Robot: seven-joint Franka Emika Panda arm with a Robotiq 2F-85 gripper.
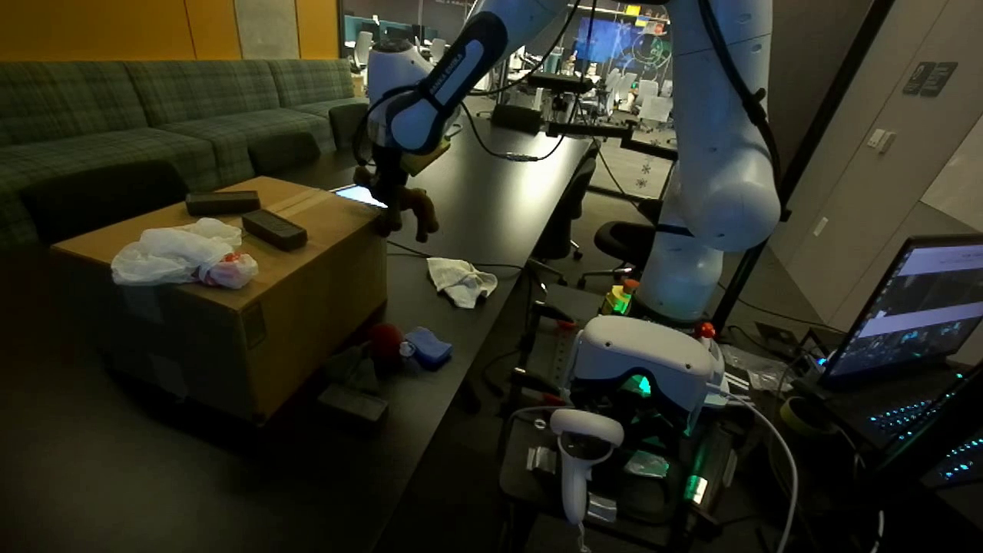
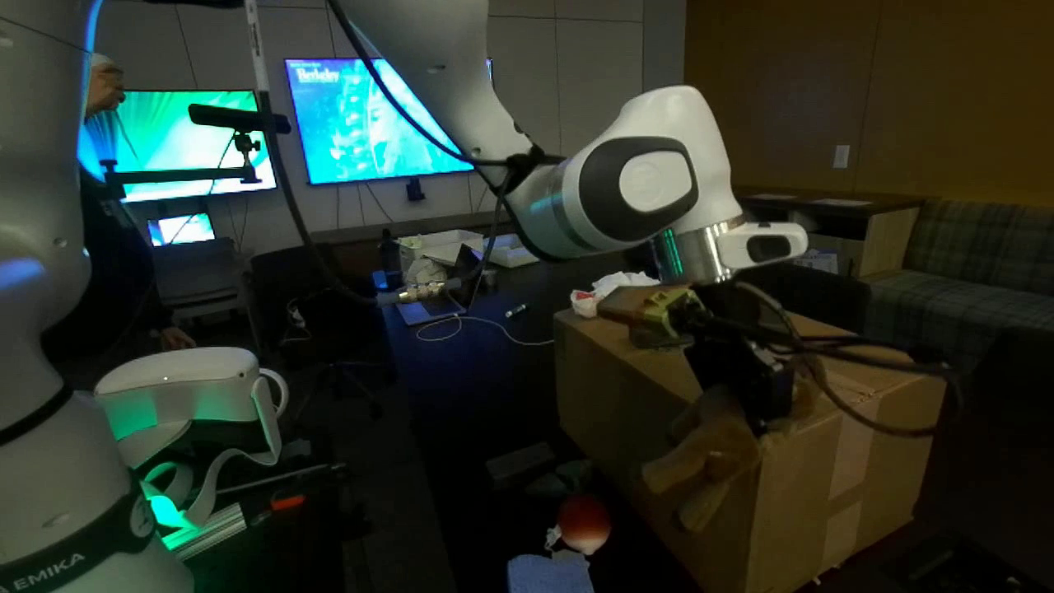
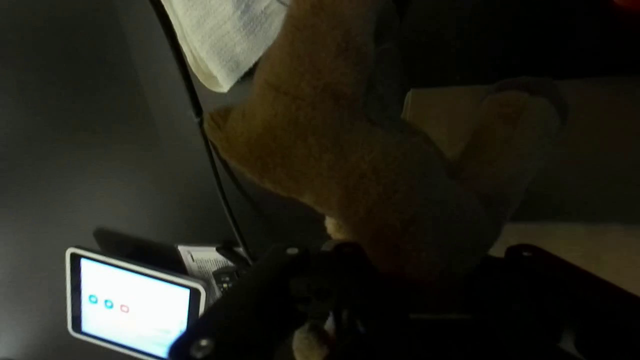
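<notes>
A brown plush toy [image 3: 342, 138] fills the middle of the wrist view, its limbs hanging loose. My gripper is shut on it, though its fingertips are dark and partly hidden by the plush. In exterior view 1 the gripper [image 1: 392, 175] hangs at the right far edge of the cardboard box [image 1: 318, 322], around the height of its top. Exterior view 2 has the toy [image 2: 706, 455] dangling in front of the box's side and corner; whether they touch I cannot tell.
On the box lie a white plastic bag [image 1: 175, 253] and two dark blocks, one a dark block [image 1: 274, 230]. A white cloth [image 1: 461, 281], a blue sponge [image 1: 428, 349] and a red ball [image 1: 385, 341] rest on the table. A lit tablet [image 3: 135, 303] lies beyond the box.
</notes>
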